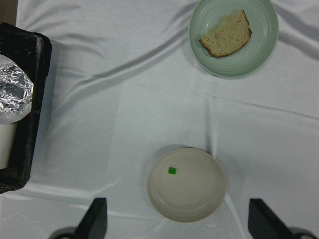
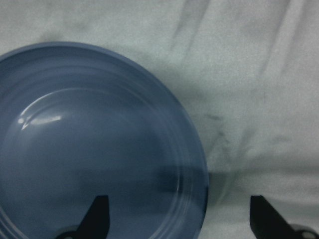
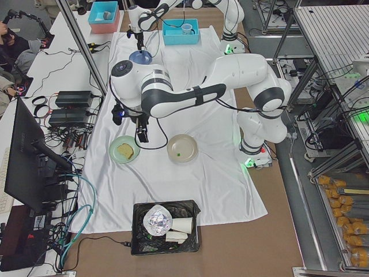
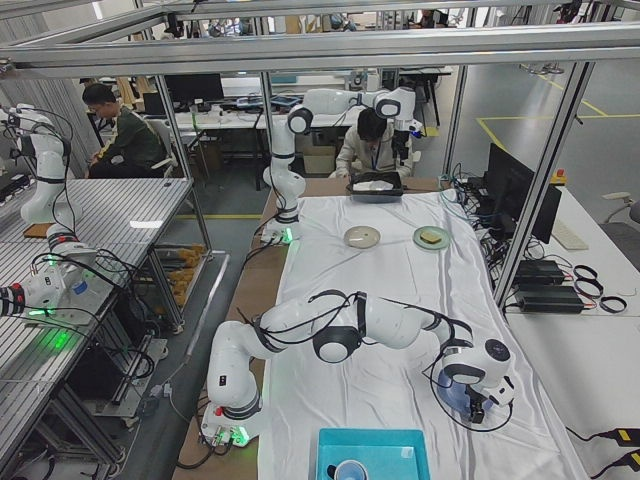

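My left gripper (image 3: pixel 142 131) is raised over the white cloth between a green plate (image 1: pixel 233 62) with a slice of bread (image 1: pixel 227 34) and a beige plate (image 1: pixel 187 191) with a small green square (image 1: pixel 172 170). Its fingers stand open in the left wrist view, nothing between them. My right gripper is open over the right rim of a blue plate (image 2: pixel 89 139), at the other end of the cloth.
A black bin (image 3: pixel 136 231) with a foil-covered round item and white pieces sits at one end. A blue tray (image 4: pixel 372 445) with a mug is at the other. Monitors and cables line one side.
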